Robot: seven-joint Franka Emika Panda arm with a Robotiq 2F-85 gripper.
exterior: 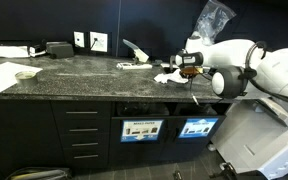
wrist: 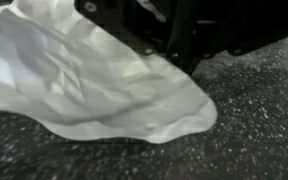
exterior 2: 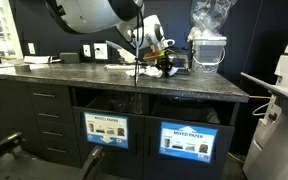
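A crumpled white cloth or paper sheet (exterior: pixel 168 77) lies on the dark speckled counter (exterior: pixel 94 88) towards its right end. In the wrist view the white sheet (wrist: pixel 94 90) spreads out beneath and left of my black gripper, with folds running across it. The fingers come together at the sheet's upper edge and look shut on it; the exact pinch is hidden by the dark gripper body. From the second exterior view, the sheet (exterior 2: pixel 164 72) shows low on the counter below the arm.
A clear-bagged container (exterior 2: pixel 206 48) stands behind, right of the gripper. At the counter's back are a pale long item (exterior: pixel 134 66) and a black box (exterior: pixel 59 49). A small round dish (exterior: pixel 25 75) and papers lie far left. The counter's middle is clear. Labelled bins (exterior 2: pixel 188 140) sit below.
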